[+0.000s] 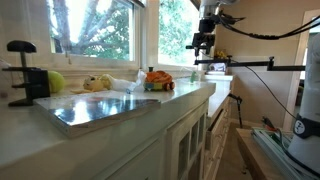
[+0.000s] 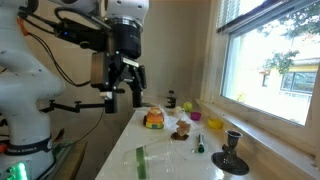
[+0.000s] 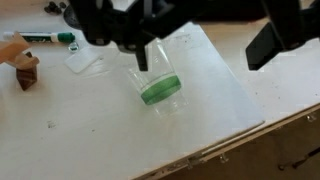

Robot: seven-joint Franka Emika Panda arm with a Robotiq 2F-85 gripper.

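Open and empty, my gripper [image 2: 122, 100] hangs above the counter, its two dark fingers well apart. A clear container [image 3: 160, 65] with a green band [image 3: 160, 89] lies on the white surface below in the wrist view, partly covered by one finger [image 3: 136, 50]. In exterior view 2 the same see-through container [image 2: 152, 157] shows faintly at the near end of the counter, below and to the right of the gripper. Exterior view 1 has the gripper [image 1: 203, 55] high at the far end, and the container cannot be made out there.
An orange and green toy [image 2: 155, 118], a brown item [image 2: 181, 130], a marker [image 3: 50, 37] and a black-based stand [image 2: 232, 150] occupy the counter. A window [image 2: 265, 70] borders one side. The counter's edge [image 3: 225, 147] drops off near the container.
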